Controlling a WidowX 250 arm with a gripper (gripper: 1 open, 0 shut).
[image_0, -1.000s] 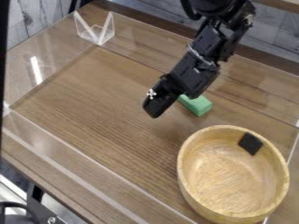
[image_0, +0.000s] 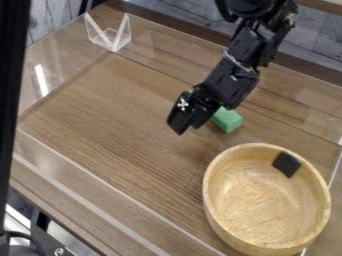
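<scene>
The black robot arm reaches down from the top right of the camera view to the middle of the wooden table (image_0: 100, 150). Its gripper (image_0: 190, 116) stands open just left of a green block (image_0: 225, 117), with nothing visible between its fingers. The arm partly covers the block.
A large round tan bowl (image_0: 265, 210) fills the lower right, with a black rectangular piece (image_0: 286, 164) at its rim. A clear acrylic holder (image_0: 110, 30) stands at the top left. The lower left of the table is clear.
The arm and gripper have shifted slightly. The block and bowl look unmoved.
</scene>
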